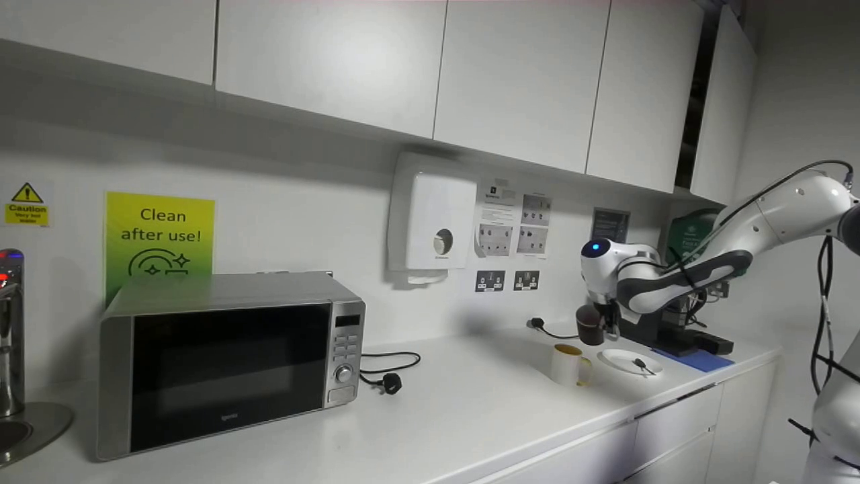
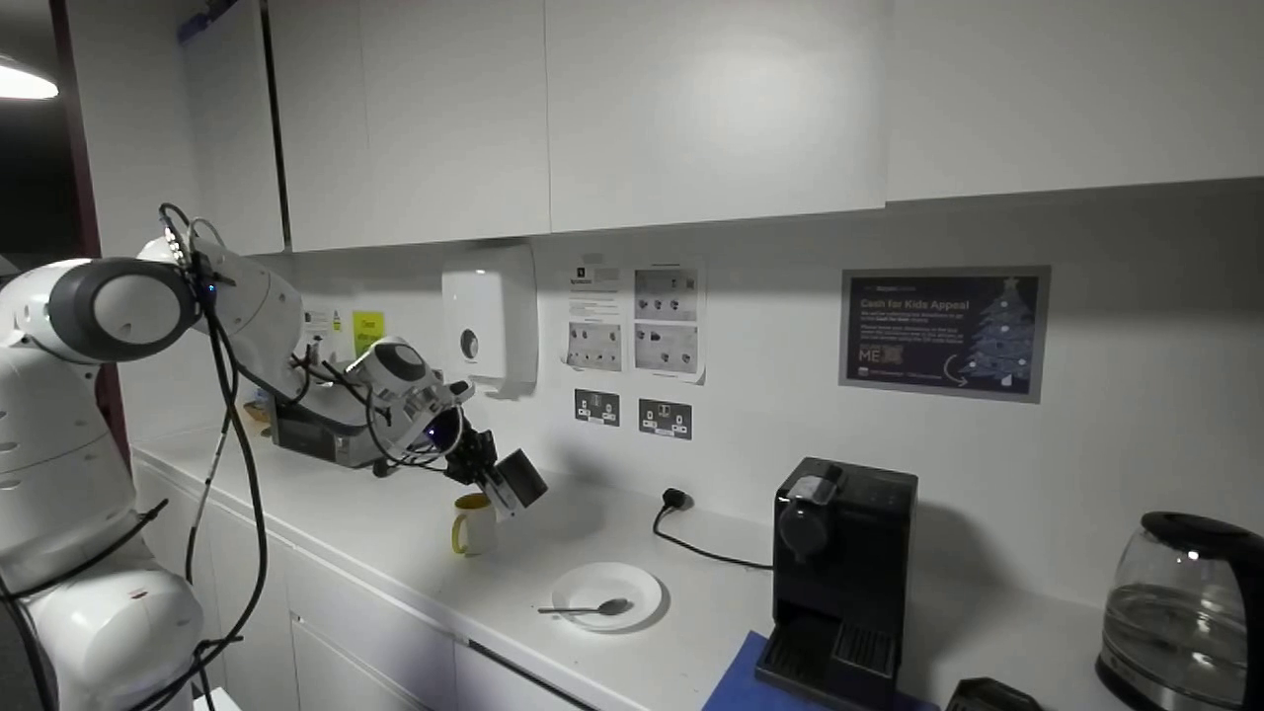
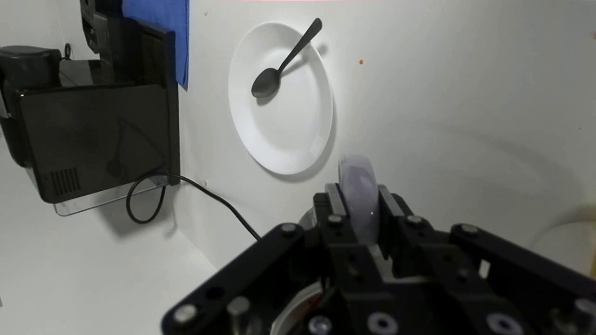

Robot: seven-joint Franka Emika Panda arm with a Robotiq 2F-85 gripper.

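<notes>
A dark cup [image 2: 518, 480] is held in the air, tilted, by my gripper [image 2: 488, 484]. In exterior view 1 the same cup [image 1: 589, 326] hangs above the counter, just up and right of a white mug [image 1: 566, 367] with a yellow inside and yellow handle. The wrist view shows a pale, rounded piece [image 3: 360, 192], seemingly the cup's handle, between the closed fingers. Most of the cup is hidden there behind the gripper; only part of a rim [image 3: 293, 307] shows. The white mug [image 2: 475, 528] stands upright on the counter, below the gripper. Contents of both are unclear.
A white plate [image 3: 296, 134] with a dark spoon [image 3: 267, 83] lies nearby. Beyond it, a black coffee machine [image 2: 847, 569] stands on a blue mat [image 2: 737, 677], its cable behind. A glass kettle [image 2: 1173, 616] and a microwave [image 1: 234, 363] flank the counter. Clear counter lies before the microwave.
</notes>
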